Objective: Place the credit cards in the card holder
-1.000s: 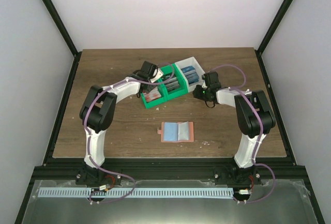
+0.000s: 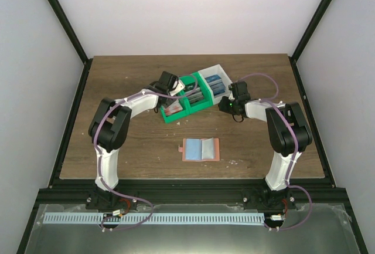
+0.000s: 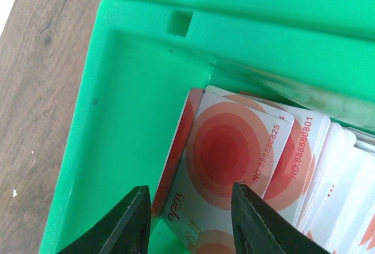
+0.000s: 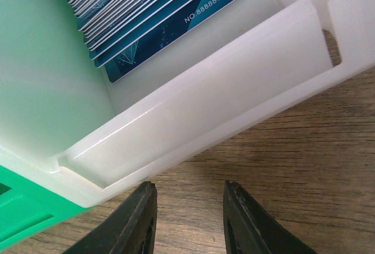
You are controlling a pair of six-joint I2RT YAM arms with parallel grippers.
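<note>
In the left wrist view, white cards with red circles (image 3: 225, 148) lean in a row inside the left green bin (image 3: 132, 101). My left gripper is open above them, its fingers on either side of the front card's near end; whether they touch it I cannot tell. Blue cards (image 4: 167, 25) stand stacked in the white bin (image 4: 199, 98). Outside that bin's near wall, my right gripper is open over bare wood, nothing between its fingers. The card holder (image 2: 200, 149), pinkish with clear sleeves, lies opened flat on the table's front half.
A middle green bin (image 2: 198, 98) with more cards sits between the left green bin and the white one, all joined in a slanted row. Bare table (image 2: 135, 148) surrounds the card holder.
Over the left green bin, my left arm has shifted very slightly. The right arm, the bins and the card holder look unmoved.
</note>
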